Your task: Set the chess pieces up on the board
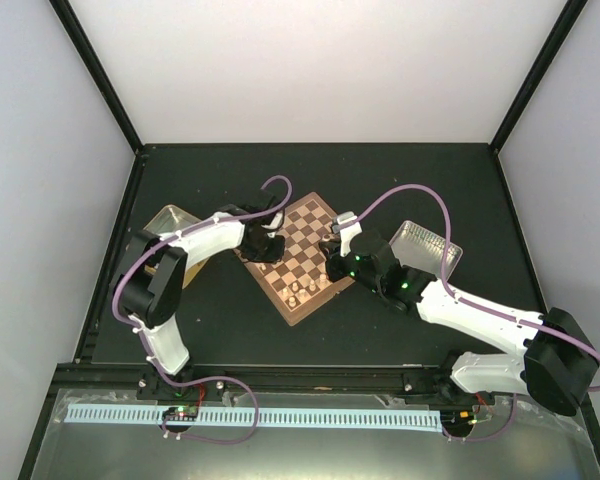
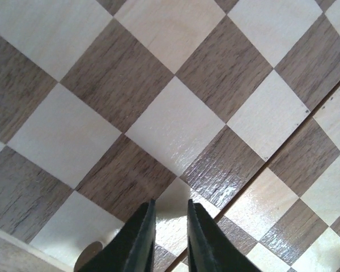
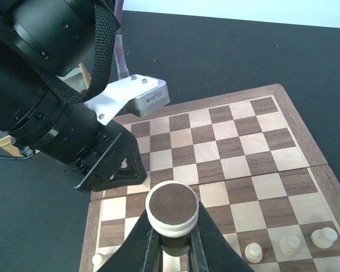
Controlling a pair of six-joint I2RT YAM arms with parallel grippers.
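The wooden chessboard (image 1: 298, 305) lies mid-table, several pale pieces (image 3: 290, 243) along its near edge. My left gripper hangs low over the board's left part, its fingers apart with nothing between them, only bare squares beneath; a piece's dark top shows at the bottom left of that view. My right gripper is shut on a chess piece (image 3: 173, 208) with a round dark top and white rim, held above the board on its right side. The left arm covers part of the board's left in the top view.
A gold container (image 1: 171, 215) sits left of the board, partly under the left arm, and a silver basket (image 1: 445, 250) to the right. Dark bare table surrounds the board, clearest behind it and in front.
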